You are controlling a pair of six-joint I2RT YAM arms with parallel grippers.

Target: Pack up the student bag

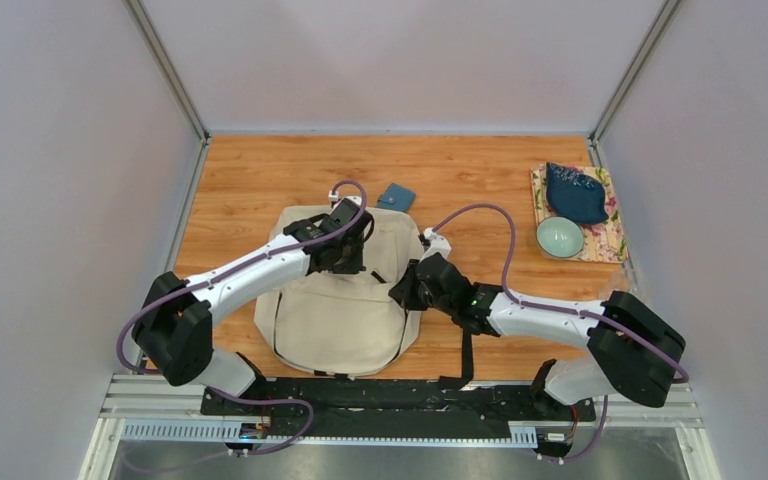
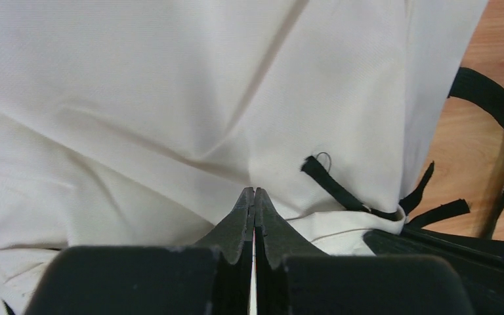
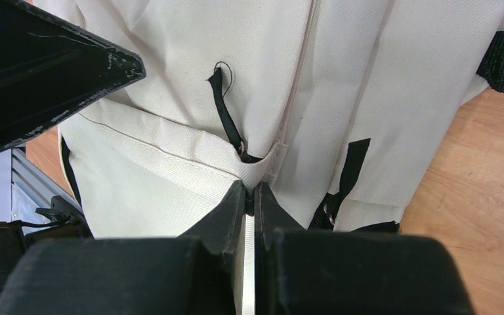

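Note:
A cream cloth bag (image 1: 335,325) with dark straps lies flat on the wooden table. My right gripper is shut on the bag's edge, at the corner where a pocket's zipper ends. The black zipper pull (image 3: 224,108) lies on the cloth just beyond those fingertips. My left gripper is shut, with nothing showing between its fingers, over the middle of the bag. In the left wrist view the same black zipper pull (image 2: 331,184) lies to the right of its tips, apart from them. What the bag holds inside is hidden.
A blue booklet (image 1: 396,197) lies behind the bag. On the right, a floral cloth (image 1: 610,240) carries a dark blue pouch (image 1: 575,195) and a pale green bowl (image 1: 560,237). Bare table lies between bag and cloth. A black strap (image 1: 467,355) hangs toward the front edge.

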